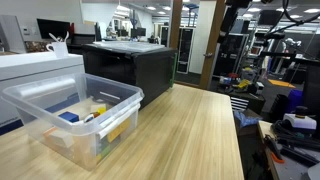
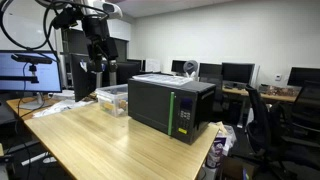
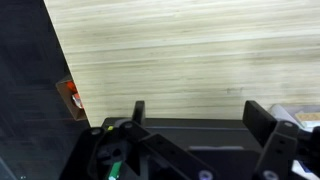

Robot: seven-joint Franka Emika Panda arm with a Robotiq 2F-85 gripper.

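In the wrist view my gripper is open, its two dark fingers wide apart with only bare wooden table between them. Exterior view 2 shows the gripper [image 2: 98, 64] hanging high above the table. A black microwave [image 2: 172, 108] with a green strip on its front stands on the table; its dark top edge runs along the bottom of the wrist view. A clear plastic bin [image 1: 92, 122] sits beside the microwave and holds several small items, among them a blue one [image 1: 68, 117] and some yellow ones. Their exact kinds are too small to tell.
The wooden table [image 1: 185, 135] is bare in front of the microwave and bin. A white sheet or flat object lies on top of the microwave [image 1: 135, 75]. Office chairs [image 2: 262, 125] and monitors stand beyond the table.
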